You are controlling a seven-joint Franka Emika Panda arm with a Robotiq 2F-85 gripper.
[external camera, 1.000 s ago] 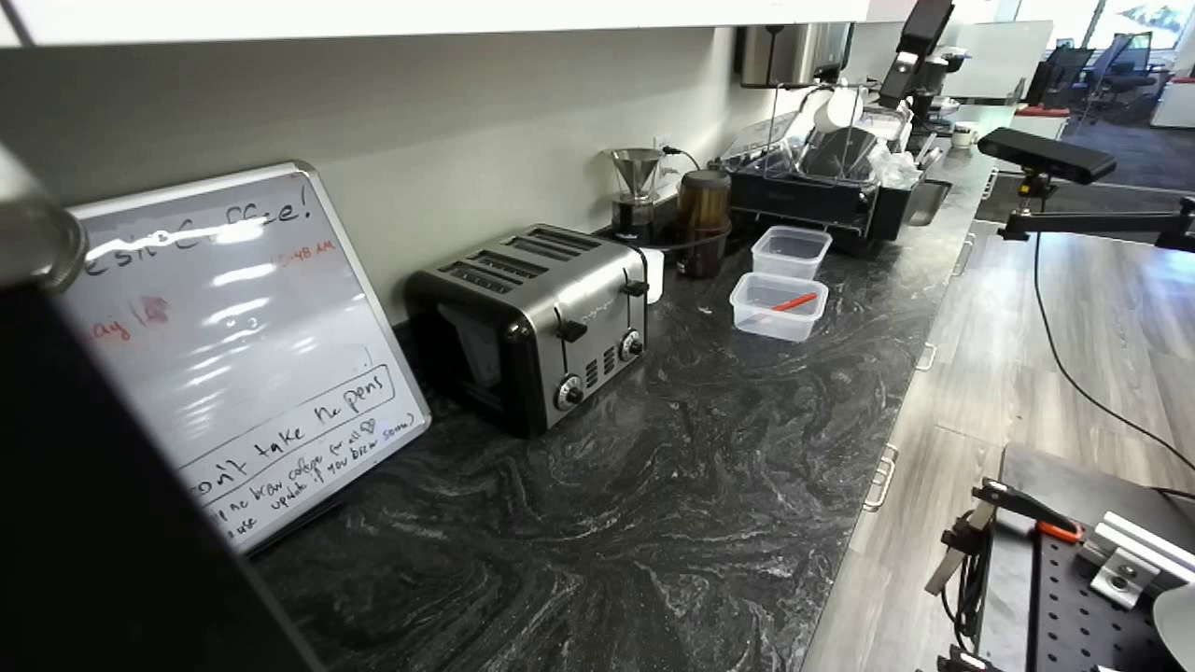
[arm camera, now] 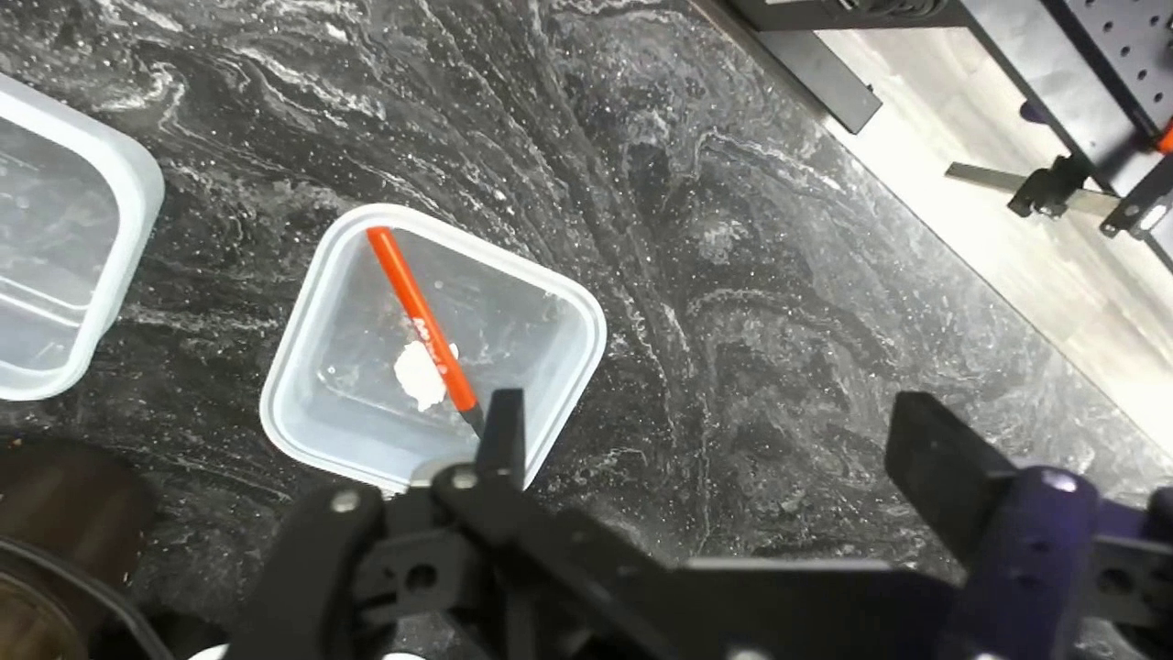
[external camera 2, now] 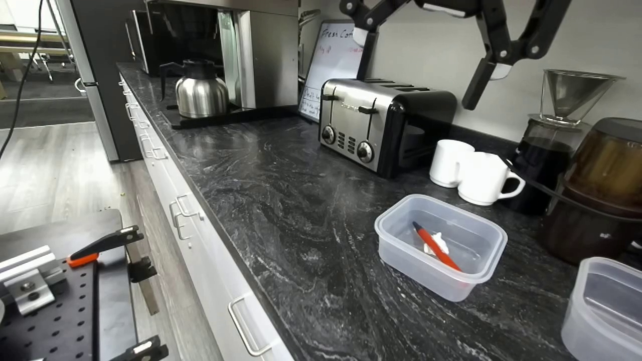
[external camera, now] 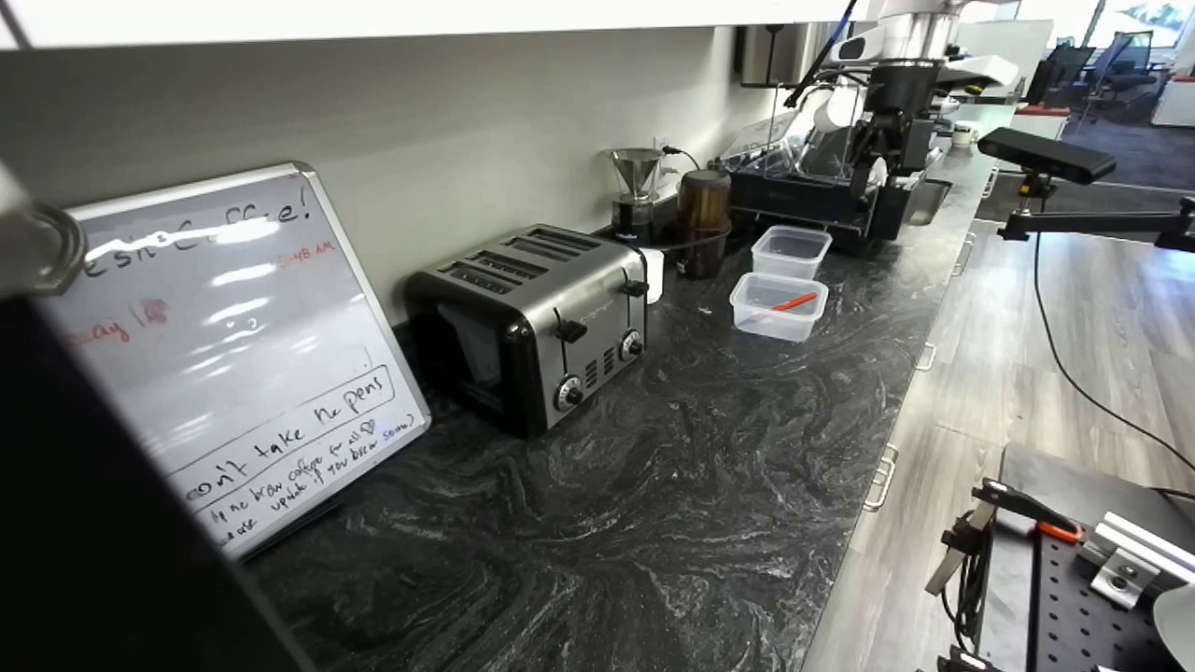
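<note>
An orange marker (arm camera: 420,313) with a dark tip lies slantwise in a clear plastic container (external camera 2: 391,258), beside a crumpled white scrap (arm camera: 421,376). A second clear container (arm camera: 126,209) stands apart from it on the counter. My gripper is open above the counter, its fingers wide apart with nothing between them. In the wrist view its left finger (arm camera: 502,431) overlaps the container's edge near the marker's tip, while the right finger (arm camera: 935,467) is over bare counter. Exterior view 2 shows the gripper (external camera 2: 418,72) high up, in front of the toaster and wall.
A steel toaster (external camera 2: 355,126), two white mugs (external camera 2: 487,177) and a glass coffee maker (external camera 2: 544,150) line the wall. Further along are a steel carafe (external camera 2: 201,93) and a whiteboard (external camera: 241,347). The counter's front strip (external camera: 717,470) is clear.
In exterior view 1 the arm has come lower into view at the back right, now covering part of the dish rack. The containers and marker look unmoved.
</note>
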